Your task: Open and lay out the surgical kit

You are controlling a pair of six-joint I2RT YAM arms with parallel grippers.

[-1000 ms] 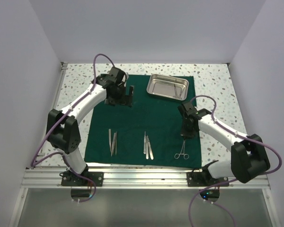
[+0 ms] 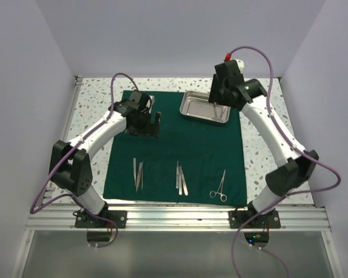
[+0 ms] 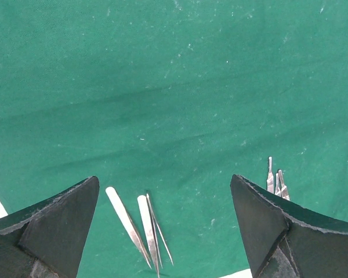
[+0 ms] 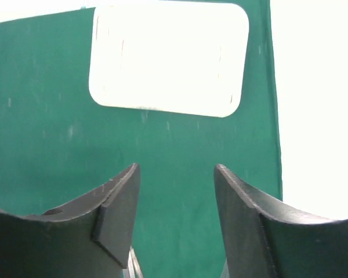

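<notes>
On the green cloth point(image 2: 162, 145) lie three groups of steel tools: thin ones point(image 2: 134, 171) at left, a middle group point(image 2: 180, 179), and ring-handled scissors or forceps point(image 2: 218, 194) at right. The steel tray point(image 2: 192, 114) sits at the back right, a slim tool in its left part and another at its right end; in the right wrist view the tray point(image 4: 168, 58) is washed out white. Open and empty, my right gripper is over the tray's right side in the top view. My left gripper hangs open above the cloth's left side, nothing between its fingers.
A speckled white tabletop point(image 2: 95, 95) borders the cloth. The cloth's middle is bare between the tray and the tools. A metal rail point(image 2: 180, 209) runs along the front edge.
My right arm has swung from the ring-handled tool up and back to the tray. That tool lies slightly farther left, now clear of the gripper. The left arm has shifted slightly left and forward.
</notes>
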